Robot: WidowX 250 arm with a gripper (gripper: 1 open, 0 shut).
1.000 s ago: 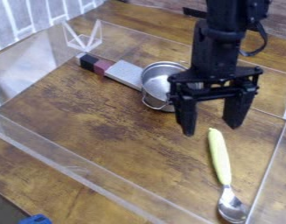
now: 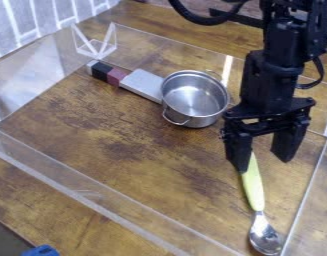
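My black gripper (image 2: 266, 142) is open at the right, low over the top end of a spoon (image 2: 265, 236) with a pale yellow-green handle (image 2: 253, 185). The spoon lies lengthwise on the wooden table, its silver bowl toward the front. The handle's tip is at the left finger; whether they touch I cannot tell. A steel pot (image 2: 194, 99) sits left of the gripper, behind it.
A bar (image 2: 139, 82) with black, maroon and silver sections lies at the back left. Clear walls edge the wooden table (image 2: 92, 155). A blue object (image 2: 40, 250) is at the bottom left corner. The middle and left are otherwise clear.
The gripper has moved right and down, toward the spoon handle's upper end, uncovering more of the pot. The spoon has not visibly moved.
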